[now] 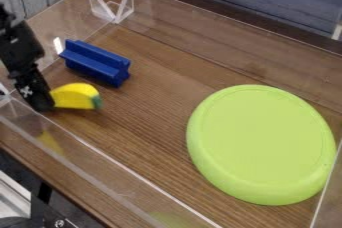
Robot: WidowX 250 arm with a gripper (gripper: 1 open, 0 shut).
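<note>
At the left edge, the black gripper [40,100] is low on the wooden table, shut on the end of a yellow banana-like toy [75,96] with a greenish tip, which lies pointing right. Its fingertips are partly hidden by the toy and hard to make out.
A blue block [96,60] lies just behind the yellow toy. A large lime-green round disc [261,142] covers the right front. A white wire-like piece [115,12] stands at the back left. Clear walls border the table [174,52], whose middle is bare.
</note>
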